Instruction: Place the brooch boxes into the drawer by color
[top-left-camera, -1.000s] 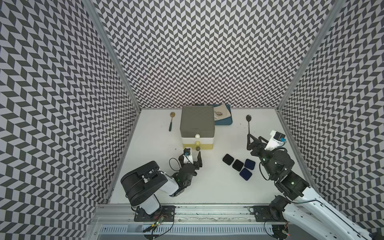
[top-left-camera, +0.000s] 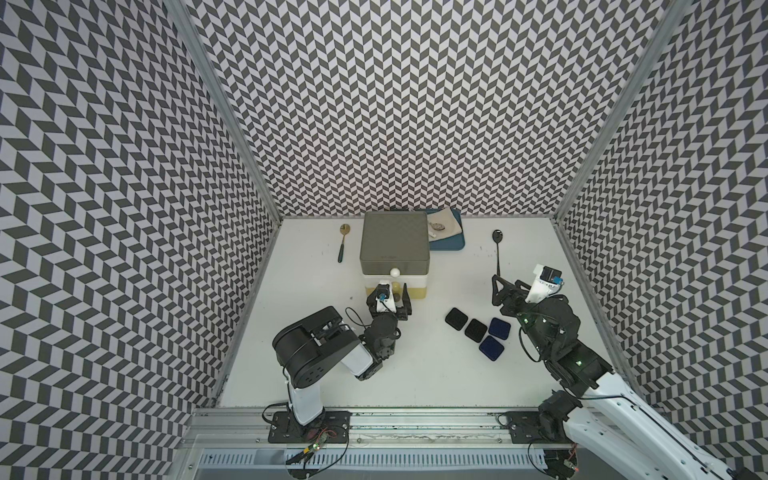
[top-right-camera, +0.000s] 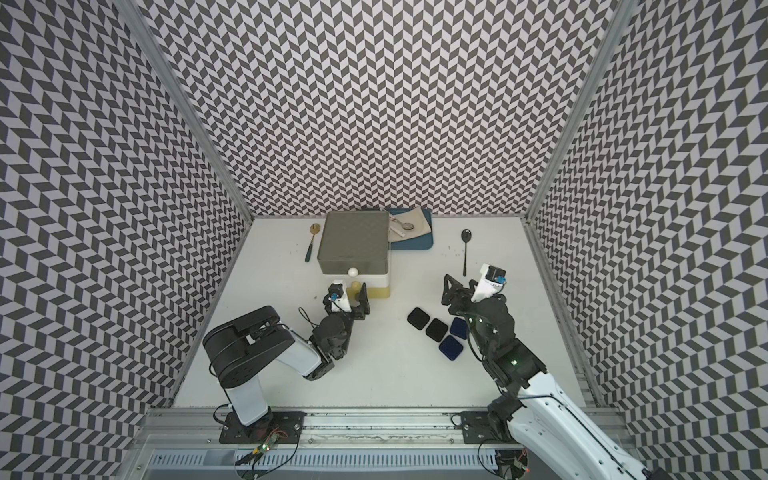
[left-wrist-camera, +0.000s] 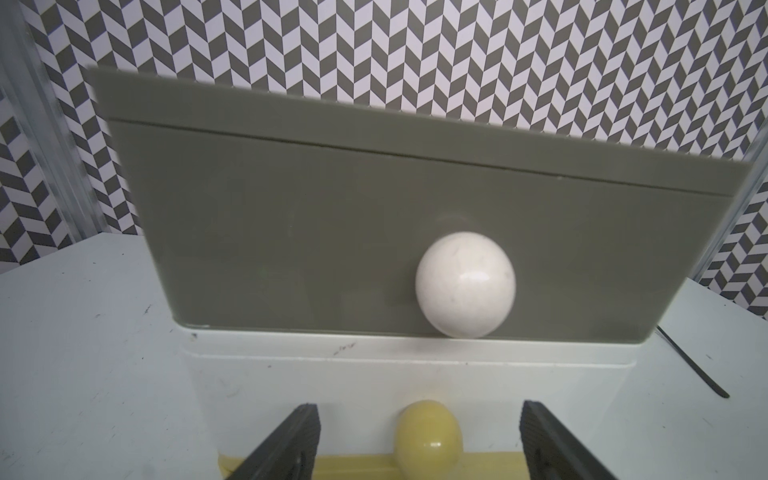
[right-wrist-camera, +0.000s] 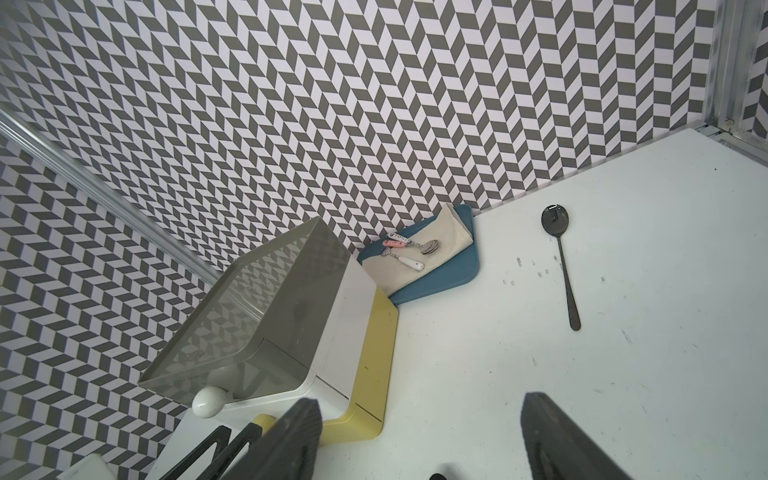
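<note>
A drawer box with grey top (top-left-camera: 395, 240), white middle and yellow bottom stands at mid-table; its white knob (left-wrist-camera: 465, 284) and yellow knob (left-wrist-camera: 428, 440) face me. My left gripper is open just before its front, fingers either side of the yellow knob's level; whether they touch is unclear. Two black brooch boxes (top-left-camera: 456, 318) (top-left-camera: 475, 329) and two navy brooch boxes (top-left-camera: 499, 328) (top-left-camera: 491, 347) lie right of the drawers. My right gripper is open and empty, held above the table near the boxes.
A blue tray (right-wrist-camera: 452, 272) with a cloth and cutlery sits behind the drawers. A dark spoon (right-wrist-camera: 564, 264) lies at the back right, a gold spoon (top-left-camera: 343, 240) at the back left. The right middle of the table is mostly clear.
My left gripper has moved forward and rightward to the drawer front. My right gripper has shifted slightly down in the top left view.
</note>
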